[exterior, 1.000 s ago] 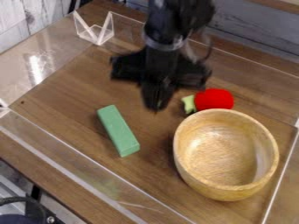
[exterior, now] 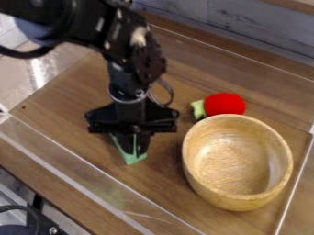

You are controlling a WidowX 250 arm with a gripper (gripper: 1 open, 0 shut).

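My black gripper (exterior: pixel 132 138) is low at the centre-left, right over a green block (exterior: pixel 132 156) that lies on the wooden table (exterior: pixel 73 101). The gripper and wrist hide most of the block; whether the fingers hold it or how far they are closed is not clear. A red object with a green end (exterior: pixel 223 105) lies behind a wooden bowl (exterior: pixel 252 170) on the right.
The bowl takes up the front right of the table. Clear edge strips run along the table's sides, with a pale wall at the back. The left and middle of the table are otherwise bare.
The arm has come down and to the left, from above the middle of the table onto the green block, which it now mostly covers. The bowl and red object have not moved.
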